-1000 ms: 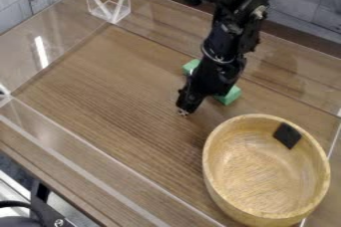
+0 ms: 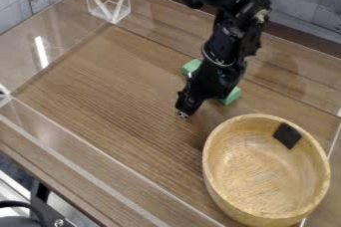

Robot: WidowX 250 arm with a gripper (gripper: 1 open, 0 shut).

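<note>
The black robot arm reaches down from the top to the middle of the view, its gripper low over the wooden table, just in front of a green object that the arm partly hides. The gripper's fingers are dark and small here; whether they are open or shut is hard to make out, and nothing clearly shows between them.
A large tan round bowl with a black patch on its rim fills the lower right. A clear plastic stand stands at the back left. The left and middle of the table are clear.
</note>
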